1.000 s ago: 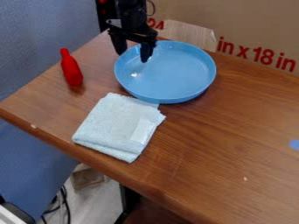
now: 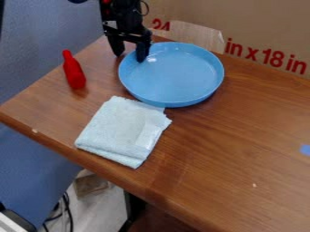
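Observation:
The black gripper (image 2: 129,49) hangs at the top left, over the back-left edge of a blue plate (image 2: 172,74), with its fingers pointing down. Whether it is open or shut is hard to make out. The plate lies on the wooden table. A red bottle (image 2: 74,72) is to the left of the plate. A folded pale cloth (image 2: 125,132) lies in front of the plate, near the table's left edge.
The wooden table (image 2: 237,163) is clear on the right, apart from a small blue mark at the picture's right edge. Cardboard with a strip of tape on it stands behind the plate.
The gripper has shifted a little to the left since a second ago. The plate, bottle and cloth look unmoved.

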